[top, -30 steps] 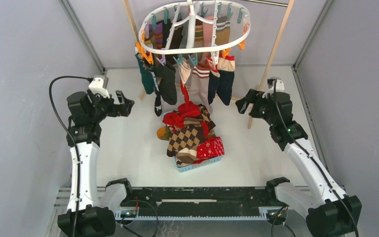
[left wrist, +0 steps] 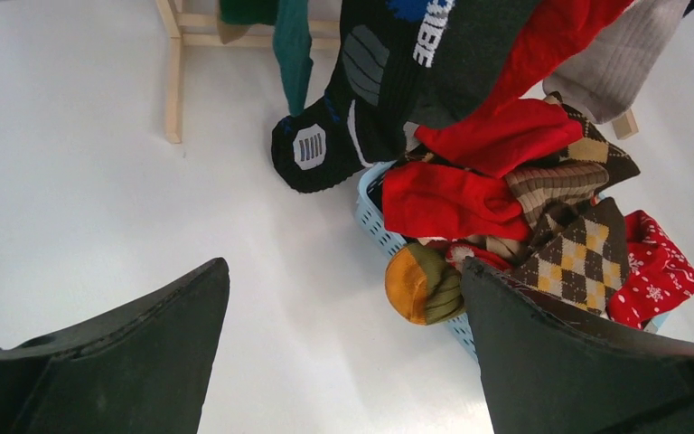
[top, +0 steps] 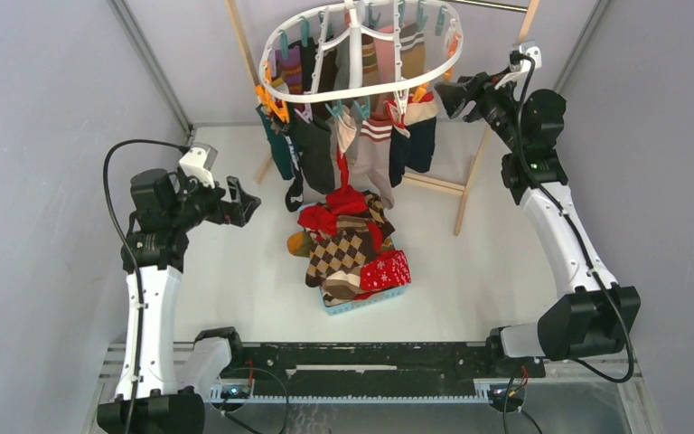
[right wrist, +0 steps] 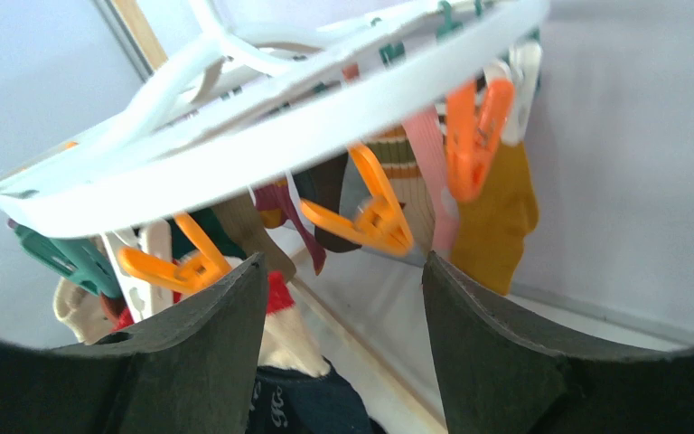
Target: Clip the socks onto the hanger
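The white oval hanger (top: 361,90) hangs at the top of the top view, with many socks clipped around it. Along its right end, in the right wrist view, orange clips (right wrist: 375,208) hang from the white rim (right wrist: 307,136). Close by those clips, my right gripper has its fingers apart and nothing between them. A navy sock with a white and red top (top: 420,136) hangs just left of it. My left gripper (top: 244,203) stands open and empty, left of the hanging black sock (left wrist: 325,149). The loose socks (top: 339,249) lie heaped in the blue basket (top: 366,306).
Wooden stand legs (top: 470,181) rise behind the hanger. A red sock hangs down onto the basket's heap. White table is bare on both sides of the basket. Grey walls close in the left and right sides.
My right gripper has moved up and back to the hanger's right end. The left gripper has shifted slightly right and toward the front. The hanger and its socks have swayed.
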